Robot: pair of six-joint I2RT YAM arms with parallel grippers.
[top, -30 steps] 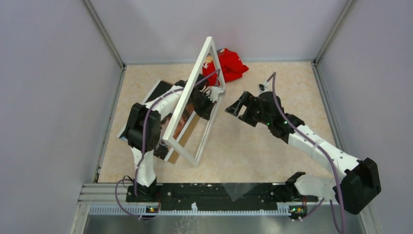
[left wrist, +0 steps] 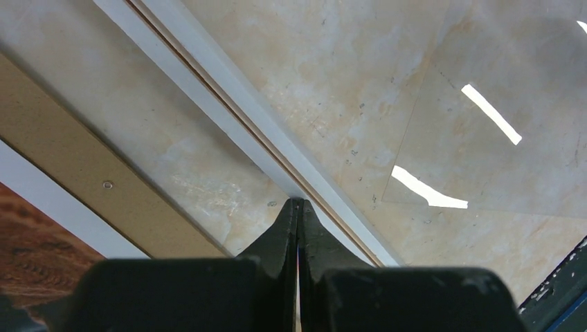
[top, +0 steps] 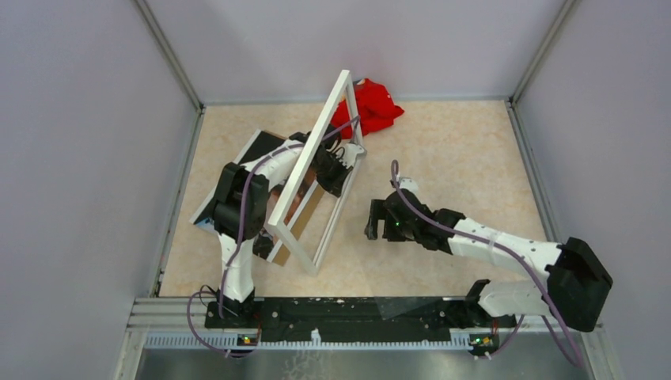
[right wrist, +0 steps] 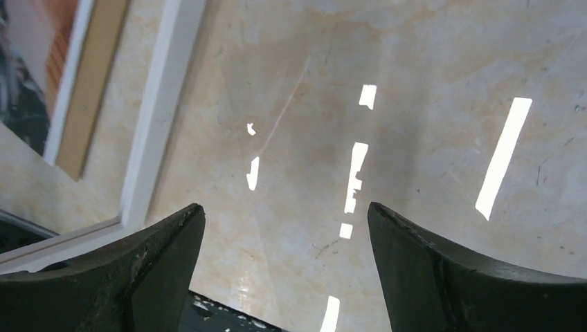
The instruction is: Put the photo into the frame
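Note:
The white frame [top: 305, 170] stands tilted on one long side, and my left arm reaches through its opening. My left gripper is shut, its tips at the frame's lower rail [left wrist: 232, 104] and nothing visible between them. The photo [top: 265, 146], with white borders, lies on a brown board [left wrist: 104, 173] left of that rail, partly hidden by the left arm. A clear sheet [left wrist: 498, 166] with bright reflections lies flat on the table right of the frame. My right gripper is open and empty above it.
A red cloth [top: 376, 105] lies at the back, beside the frame's far end. The table's right half [top: 467, 142] is mostly clear. At the front edge, a corner of the clear sheet [top: 396, 306] overhangs the dark strip.
My right gripper has moved toward the front and left, turning as it went. The frame has shifted slightly, and the overhanging sheet corner has moved a little. The left arm has barely moved.

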